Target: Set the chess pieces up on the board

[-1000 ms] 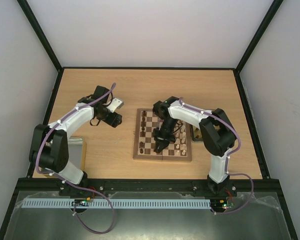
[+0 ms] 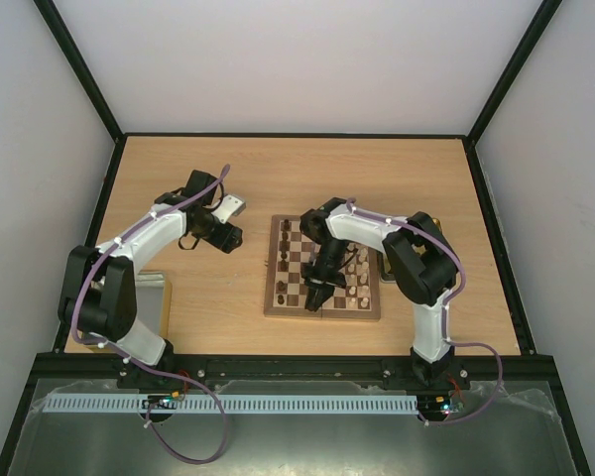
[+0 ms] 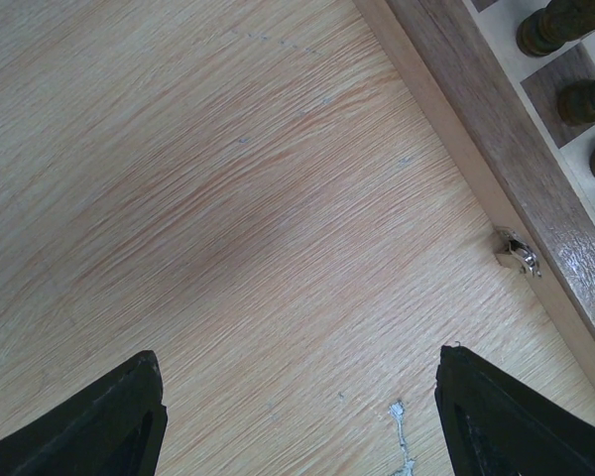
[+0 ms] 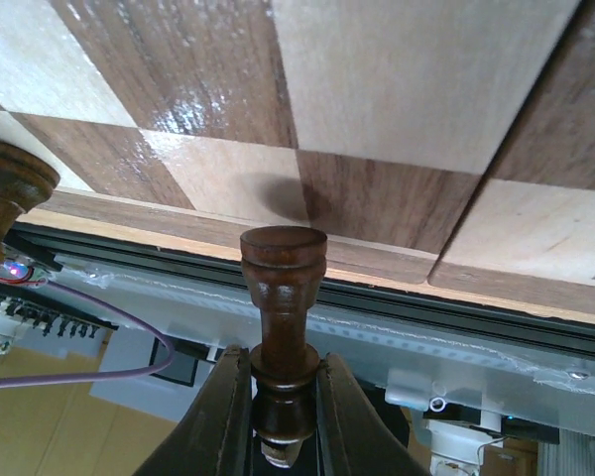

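Observation:
The chess board (image 2: 274, 293) lies right of the table's middle. Dark pieces (image 2: 284, 253) line its left side and light pieces (image 2: 364, 283) its right side. A dark brown piece (image 4: 283, 317) is pinched between the fingertips of my right gripper, shut around it. In the right wrist view the piece stands in front of the board's near edge, its flat-ended part over the squares; whether it touches the board I cannot tell. My left gripper is open and empty over bare table, left of the board. Several dark pieces (image 3: 583, 99) show at the left wrist view's upper right.
A tray (image 2: 387, 268) sits right of the board, mostly under my right arm. Another tray (image 2: 154, 307) stands at the front left beside my left arm. A metal clasp (image 3: 519, 252) juts from the board's side. The back of the table is clear.
My right gripper has shifted slightly toward the board's near edge, and its forearm has moved a little forward with it. The left arm has stayed still.

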